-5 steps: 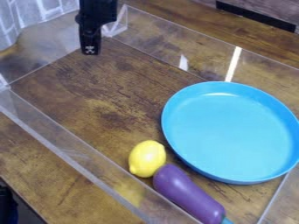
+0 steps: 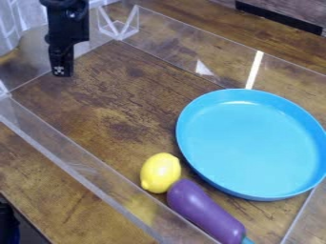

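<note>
The black gripper (image 2: 63, 67) hangs at the upper left of the camera view, over the far left corner of the clear-walled enclosure, shut with nothing visible between its fingers. A large blue plate (image 2: 250, 143) lies on the right half of the wooden surface. A yellow lemon (image 2: 160, 172) lies below and left of the plate, and a purple eggplant (image 2: 204, 210) lies beside it at the bottom.
Transparent walls (image 2: 76, 181) border the wooden work surface. The middle and upper left of the floor (image 2: 109, 105) are bare, with free room between the gripper and the plate.
The gripper has moved left and a little downward across the view over the last second. The plate, lemon and eggplant have not moved.
</note>
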